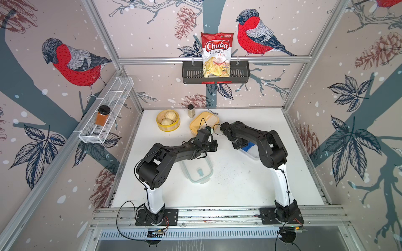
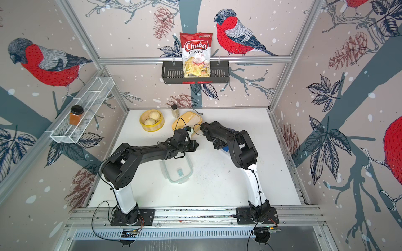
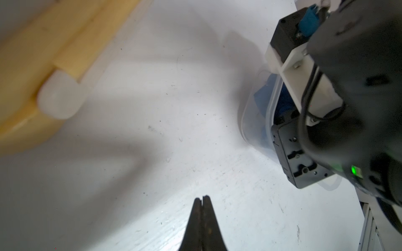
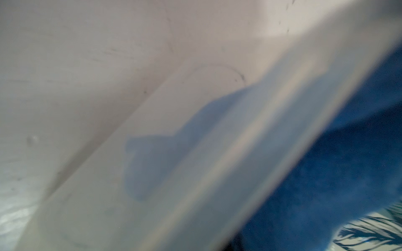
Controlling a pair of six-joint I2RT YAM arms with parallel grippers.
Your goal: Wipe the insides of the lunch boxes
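Observation:
My left gripper is shut with nothing between its fingertips, held above bare table. Toward the right, my right gripper (image 1: pixel 239 144) reaches down into a clear plastic lunch box (image 1: pixel 254 157), where a blue cloth (image 4: pixel 301 188) lies bunched. Its fingers are hidden by the cloth and box wall, so their grip on the cloth does not show. The box wall (image 4: pixel 104 179) fills much of the right wrist view, with cloth pressed against its inner side. A second clear lunch box (image 1: pixel 193 181) with a pale teal rim stands in front of the left arm, partly covered by it.
Behind the grippers sits a yellow lunch box (image 1: pixel 196 123). A round steamer of buns (image 1: pixel 159 126) and a spice jar (image 1: pixel 191 110) stand at the back left. The front middle and right side of the table are otherwise free.

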